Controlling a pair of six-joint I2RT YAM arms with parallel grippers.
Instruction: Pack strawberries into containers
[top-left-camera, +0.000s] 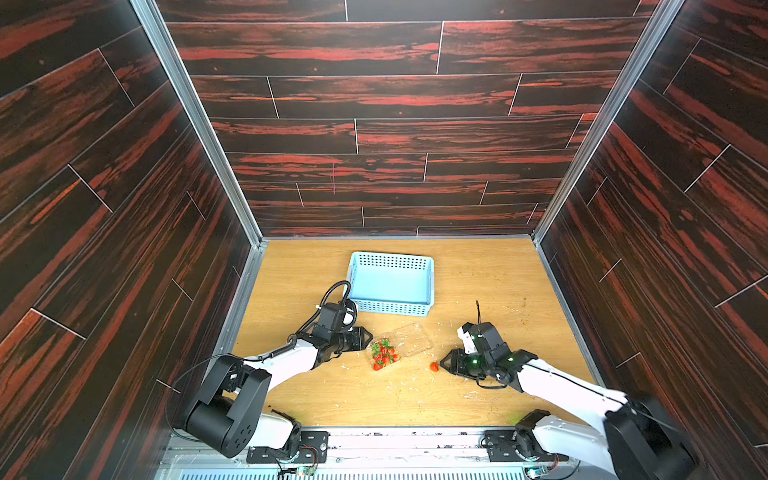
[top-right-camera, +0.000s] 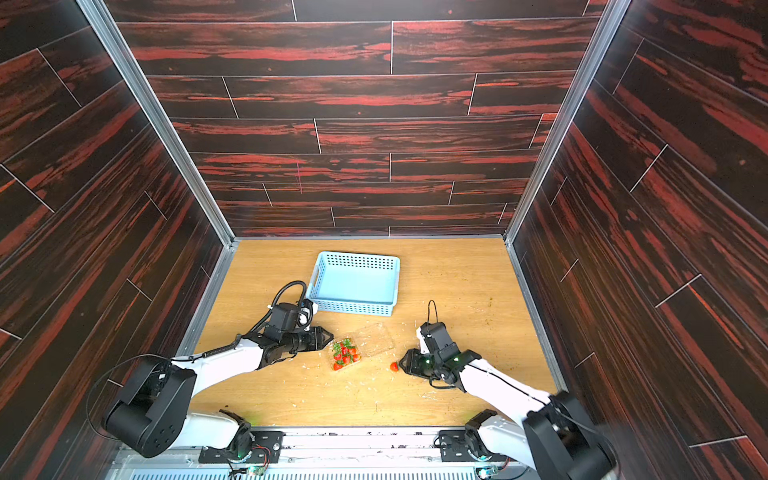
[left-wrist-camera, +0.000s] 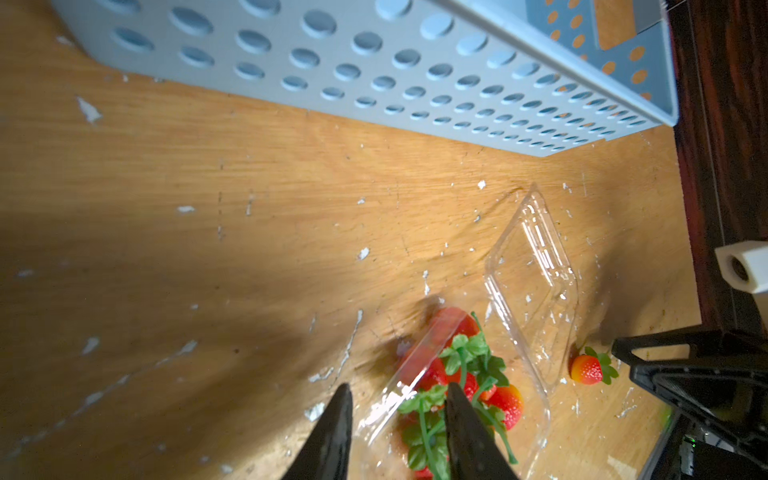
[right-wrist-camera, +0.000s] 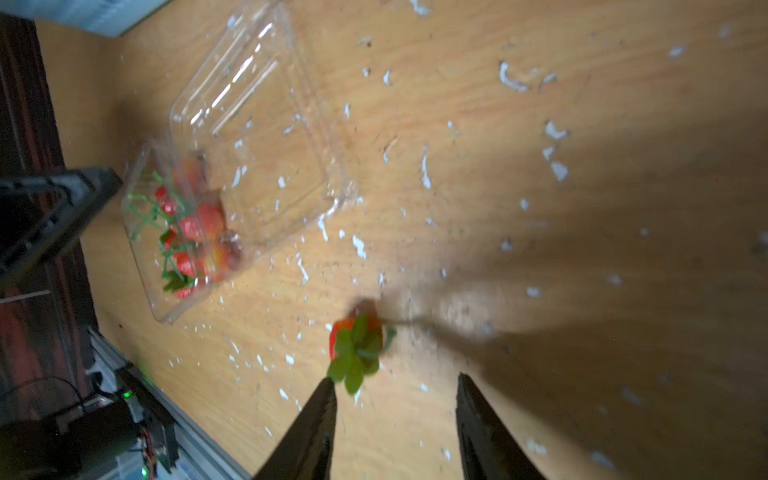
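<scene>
A clear plastic container (left-wrist-camera: 384, 414) full of red strawberries (top-left-camera: 382, 357) lies on the table. Its clear lid (right-wrist-camera: 324, 152) is folded open, flat on the table to the right. One loose strawberry (right-wrist-camera: 368, 340) with green leaves rests apart, right of the container. My right gripper is open just beside this loose strawberry, its fingers apart with nothing between them. At the container's left side is my left gripper; a gap shows between its fingertips, with the container's near wall and leaves seen beyond them.
A light blue perforated basket (top-left-camera: 392, 308), empty, stands behind the container. The wooden table (top-left-camera: 496, 272) is otherwise bare on the right and in front. Small white flakes are scattered over it.
</scene>
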